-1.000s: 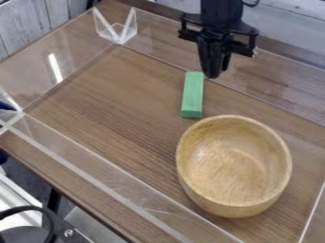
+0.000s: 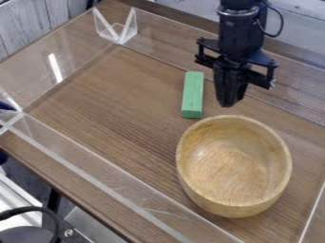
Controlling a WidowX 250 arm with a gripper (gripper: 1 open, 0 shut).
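Note:
My black gripper (image 2: 229,99) is lowered over the table at the upper right, just right of a flat green bar (image 2: 193,94) lying lengthwise away from the camera. Its fingertips hang above and behind a large round tan bowl (image 2: 234,199) at the lower right. The fingers look close together, with nothing visible between them.
The wooden table (image 2: 95,128) is mostly clear on the left. A small clear plastic piece (image 2: 116,25) stands at the back left. Black cables and a round base sit at the bottom-left corner, past the table edge.
My gripper has come down and toward the camera, a little to the right, nearer the bowl. The green bar and bowl have not moved.

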